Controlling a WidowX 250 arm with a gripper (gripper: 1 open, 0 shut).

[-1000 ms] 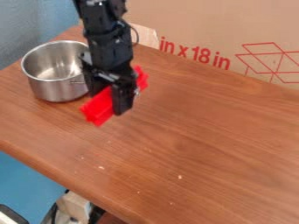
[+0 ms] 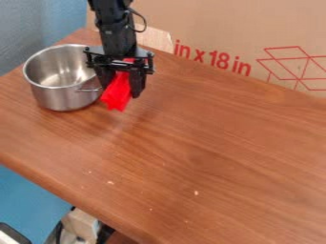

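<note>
My black gripper [image 2: 120, 67] hangs at the top left of the table, just right of a steel pot [image 2: 59, 88], shut on a red object [image 2: 117, 91]. The red object is held below the gripper, beside the pot's right side near its handle; whether it touches the pot I cannot tell.
The wooden table [image 2: 216, 162] is clear across its middle and right. A cardboard backdrop [image 2: 249, 29] with red printing stands behind, a blue surface [image 2: 29, 195] lies beyond the left edge, and some small items are below at the bottom left.
My gripper and the red object in it have moved up and back toward the pot's right side, and the red object now looks more upright. The pot has not visibly moved.
</note>
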